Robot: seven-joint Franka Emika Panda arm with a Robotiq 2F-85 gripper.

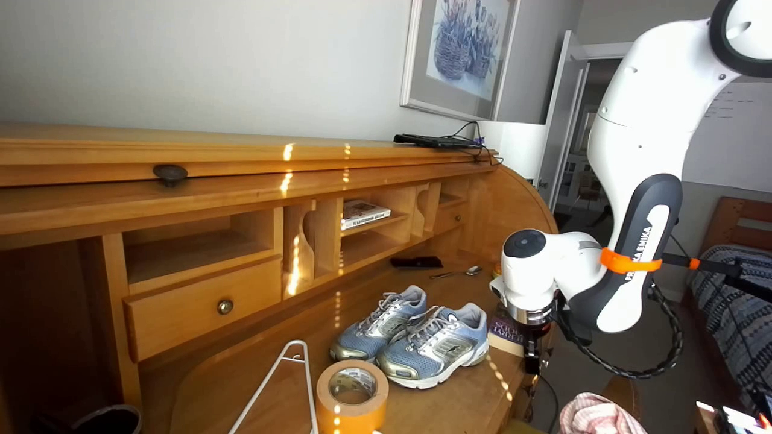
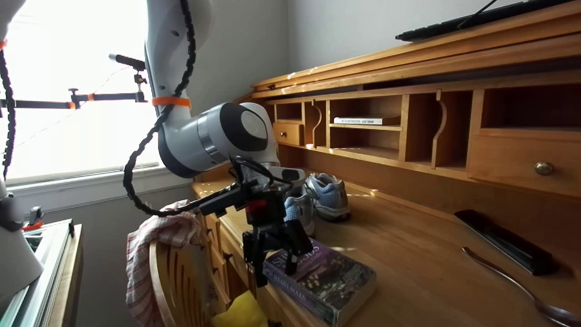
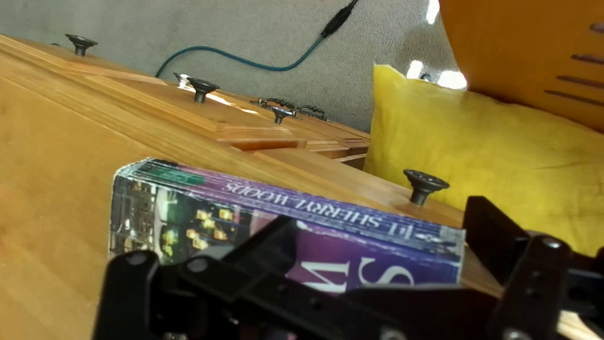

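A thick purple paperback (image 2: 332, 275) lies flat at the desk's front edge, its spine facing out over the drawers. My gripper (image 2: 276, 272) is open above the spine side of the book. In the wrist view one finger (image 3: 277, 241) crosses over the purple cover, while the other finger (image 3: 487, 232) stands beyond the book's end, so the gripper spans part of the book. Whether either finger touches it cannot be told. From exterior view 1 the gripper (image 1: 532, 358) hides part of the book (image 1: 506, 334).
Grey-blue running shoes (image 1: 434, 347) stand beside the book, with a tape roll (image 1: 352, 398) and a white hanger (image 1: 278, 383) farther along. A spoon (image 2: 504, 278) and a black object (image 2: 506, 242) lie towards the back. Below the edge are drawer knobs (image 3: 423, 184) and a yellow cushion (image 3: 481, 136).
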